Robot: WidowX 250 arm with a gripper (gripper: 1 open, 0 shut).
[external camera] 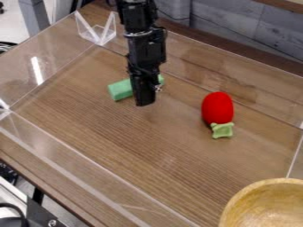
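Note:
The black gripper [142,93] hangs low over the middle of the wooden table [106,151], in front of and partly over a light green block [120,90], which it partly hides. Its fingers look shut, with nothing seen between them. To the right lie a red rounded object [218,107] and a small pale green piece [222,130] just below it.
A yellow bowl [265,208] sits at the bottom right corner, cut by the frame edge. The front and left of the table are mostly clear. A clear plastic piece [97,27] is at the back left, near the table's edge.

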